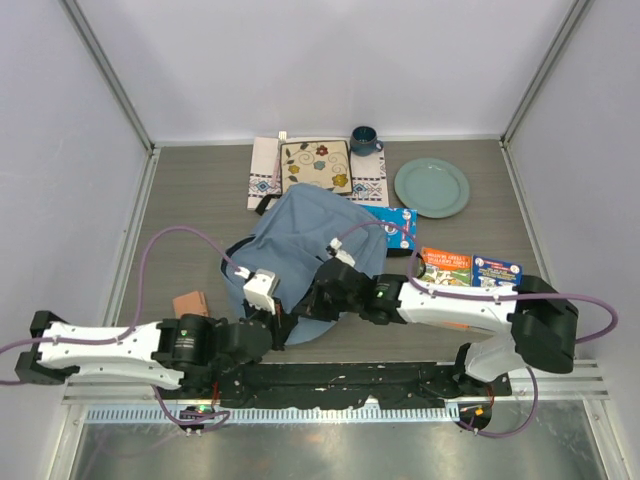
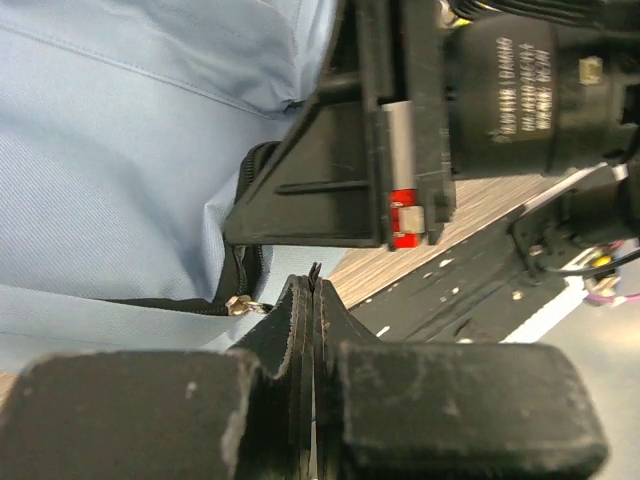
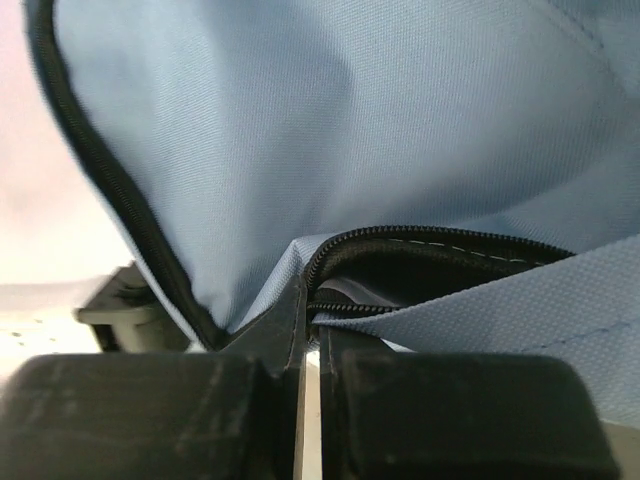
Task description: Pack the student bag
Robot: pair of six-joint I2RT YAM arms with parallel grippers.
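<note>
A blue-grey fabric bag (image 1: 318, 230) lies mid-table, its opening edged with black zip. In the right wrist view, my right gripper is shut on the bag's zipped edge, where the zip bends at the fingertips. My left gripper is shut at the bag's near edge, with nothing showing between its fingers. A brass zip pull (image 2: 240, 305) lies right beside those fingers; whether it touches them I cannot tell. The right gripper's black fingers (image 2: 310, 185) cover part of the zip in the left wrist view. From above, both gripper tips are close together.
Two books (image 1: 445, 267) lie at right, partly under the right arm. Beyond the bag are a blue box (image 1: 395, 222), green plate (image 1: 432, 187), mug (image 1: 365, 140) and flowered case (image 1: 316, 165). A brown block (image 1: 190, 304) sits left.
</note>
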